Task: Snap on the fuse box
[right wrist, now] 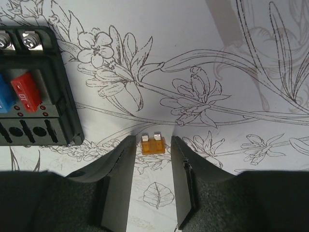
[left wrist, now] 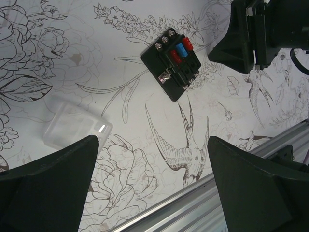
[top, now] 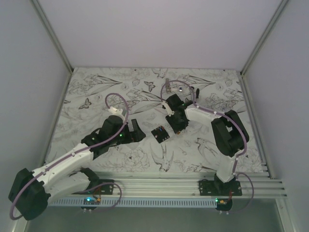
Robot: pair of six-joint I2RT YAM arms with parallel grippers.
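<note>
The black fuse box lies on the table with red and blue fuses, also at the left edge of the right wrist view [right wrist: 43, 125]. A small orange fuse [right wrist: 153, 147] lies beside it, between the fingertips of my right gripper, which is low over the table; whether it grips the fuse is hard to tell. My left gripper [top: 136, 128] stands open to the left of the fuse box, nothing between its fingers. A clear rectangular piece [left wrist: 77, 125] lies below it in the left wrist view.
Several tools [top: 167, 84] lie at the back of the table behind my right arm. Metal rails [top: 159, 176] run along the front edge. The back left of the table is clear.
</note>
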